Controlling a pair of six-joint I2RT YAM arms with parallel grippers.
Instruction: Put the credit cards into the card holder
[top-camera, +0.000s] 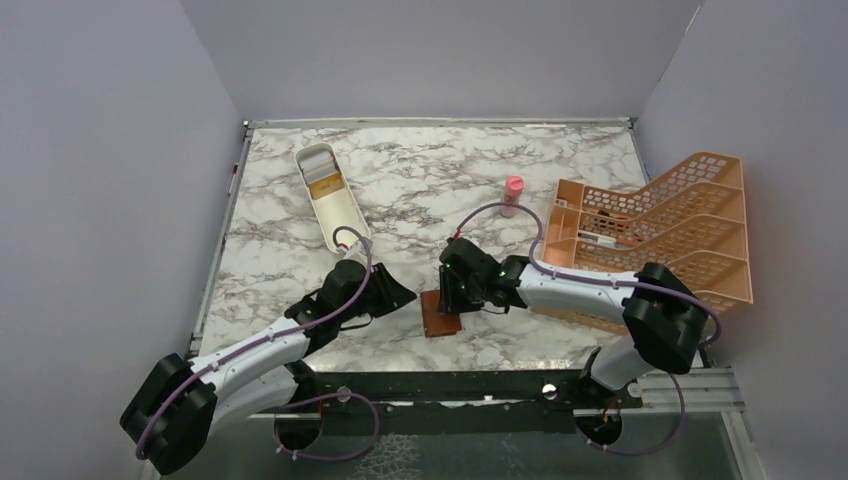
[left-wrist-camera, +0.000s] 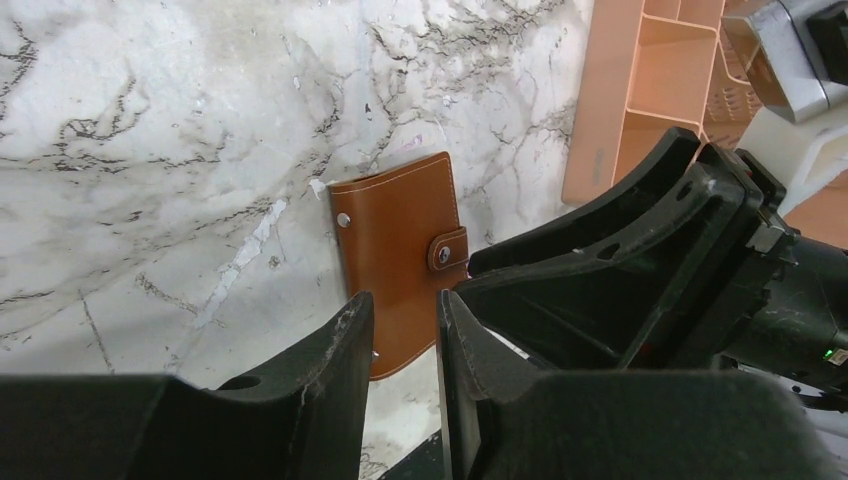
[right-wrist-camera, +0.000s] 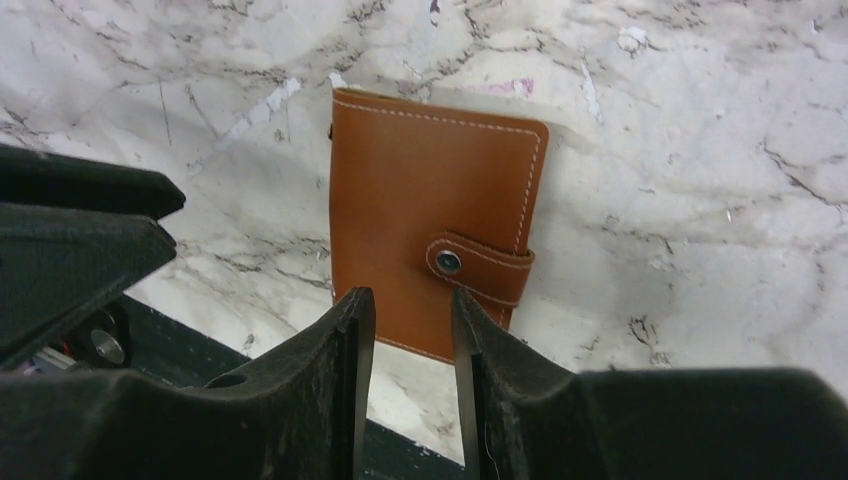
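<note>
A brown leather card holder (top-camera: 439, 323) with a snap strap lies flat on the marble table (top-camera: 420, 170), near its front edge. My right gripper (top-camera: 452, 300) hangs over the holder's right side, part open with nothing between its fingers; the holder (right-wrist-camera: 420, 190) shows below it in the right wrist view. My left gripper (top-camera: 398, 293) is just left of the holder, also part open and empty. A white tray (top-camera: 338, 215) at the back left holds pale stacked items and a yellow one (top-camera: 325, 185), probably cards, too small to tell.
An orange slotted organiser (top-camera: 700, 240) fills the right side. A pink bottle (top-camera: 514, 188) stands at the back, left of it. The back centre of the table is clear.
</note>
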